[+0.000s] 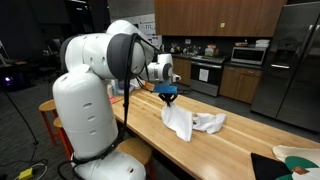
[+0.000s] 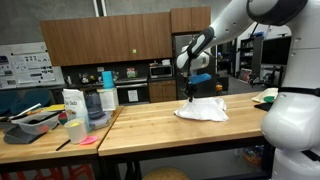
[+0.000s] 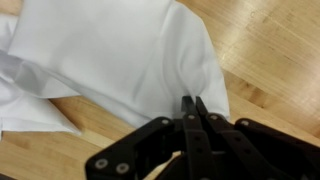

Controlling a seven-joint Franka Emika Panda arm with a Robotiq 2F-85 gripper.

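A white cloth (image 1: pixel 178 120) lies on the wooden table, with one part raised toward the arm. In the wrist view the cloth (image 3: pixel 130 55) spreads ahead of the fingers, and its folds gather at their tips. My gripper is shut, its fingertips together and pinching the cloth near the edge. From the other side, the gripper (image 2: pixel 190 97) is small and dark at the cloth's left end, while the cloth (image 2: pixel 208 108) slopes away to the right. How much fabric is between the fingers is hidden.
More white cloth (image 1: pixel 209 122) lies crumpled to the right. Containers and a blue-lidded canister (image 2: pixel 107 82) crowd the left side in exterior view 2. Bare tabletop (image 2: pixel 145 133) lies in front of the cloth.
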